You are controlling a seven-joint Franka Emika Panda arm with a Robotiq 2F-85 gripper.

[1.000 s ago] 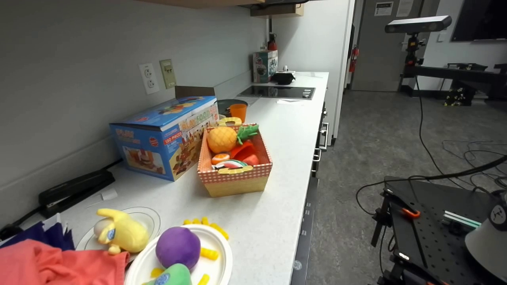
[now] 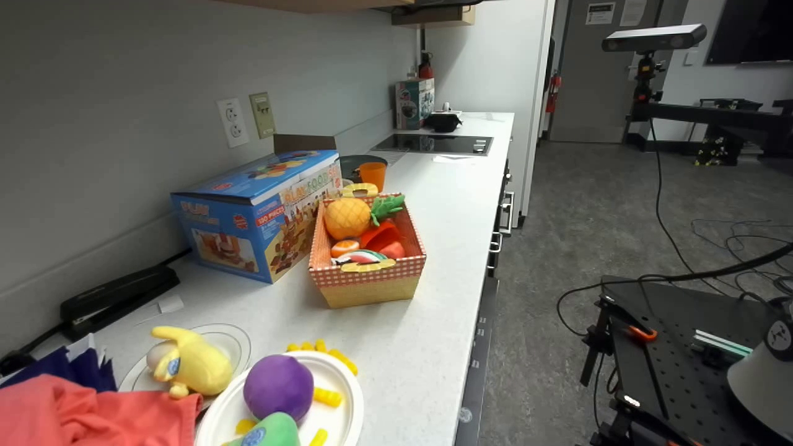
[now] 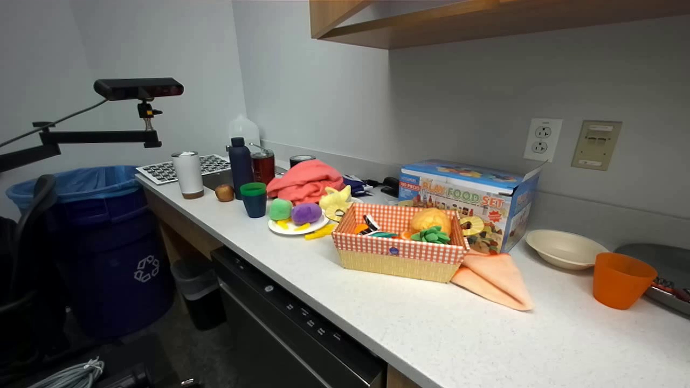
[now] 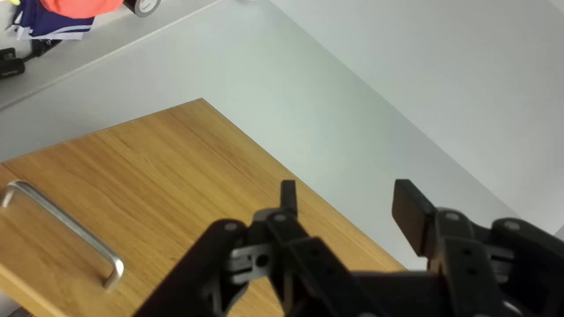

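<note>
In the wrist view my gripper has its dark fingers well apart, and only a wooden cabinet door and bare wall show behind the gap. The wooden door (image 4: 174,174) carries a metal handle (image 4: 63,227) at lower left. Neither exterior view shows the gripper. On the counter stands a red-checked basket (image 2: 370,291) holding a toy pineapple (image 2: 347,218) and other play food. Nearer in exterior view 1 is a white plate (image 2: 352,390) with a purple plush (image 2: 279,386), a green plush (image 2: 271,432) and yellow pieces. A yellow plush (image 2: 194,364) lies beside it.
A blue play food box (image 2: 230,230) stands behind the basket against the wall. A peach napkin (image 3: 495,278), a beige bowl (image 3: 564,251) and an orange cup (image 3: 621,281) sit to its right in exterior view 2. The counter's front strip (image 3: 414,323) is clear there.
</note>
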